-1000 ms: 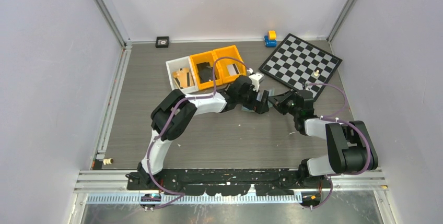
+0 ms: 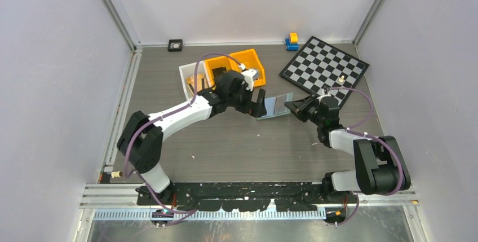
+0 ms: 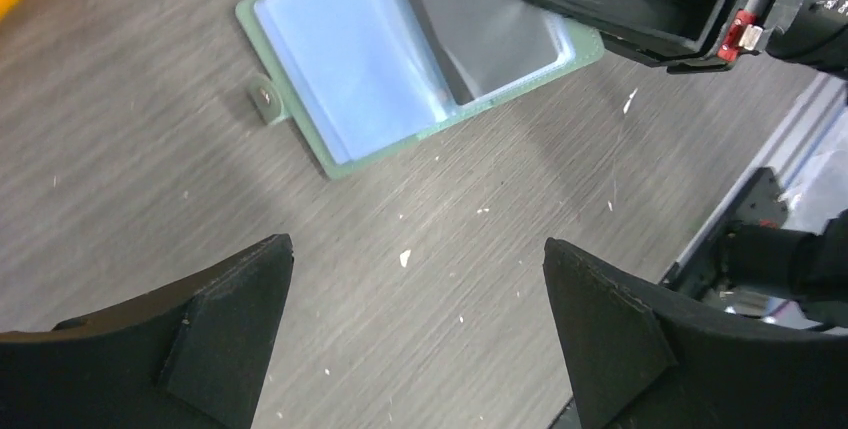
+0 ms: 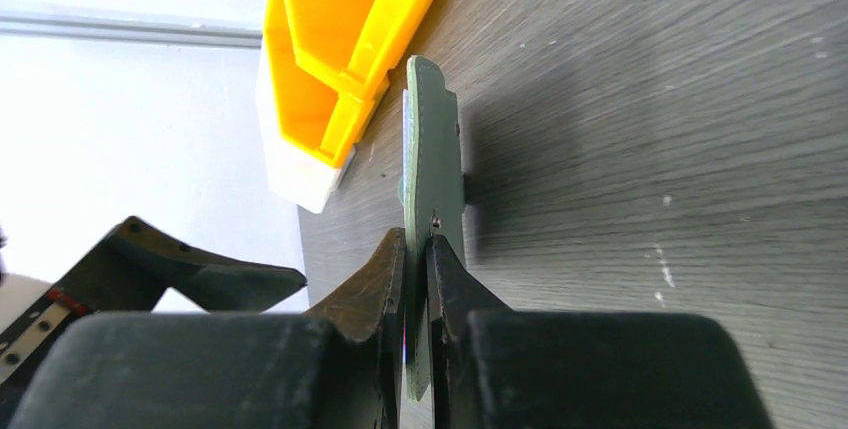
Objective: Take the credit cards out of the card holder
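The card holder (image 2: 270, 108) is a flat pale-green, clear-fronted sleeve, held above the table at its right end. My right gripper is shut on it, the sleeve standing edge-on between the fingers. In the left wrist view the holder (image 3: 345, 59) shows a light-blue section, and a dark grey card (image 3: 475, 24) lies in its other half, partly behind the right gripper's finger. My left gripper stands open beside the holder's left end, with nothing between its fingers. Only bare table shows between its fingertips.
Behind the left arm sit a white bin (image 2: 185, 73) holding tan and dark cards, and orange bins (image 2: 249, 57), partly covered by the arm. A chessboard (image 2: 324, 64) lies at the back right. The front middle of the table (image 2: 242, 152) is clear.
My left gripper has moved leftward, away from the right gripper, uncovering more of the holder and covering part of the orange bins. The right arm has barely moved and keeps its grip.
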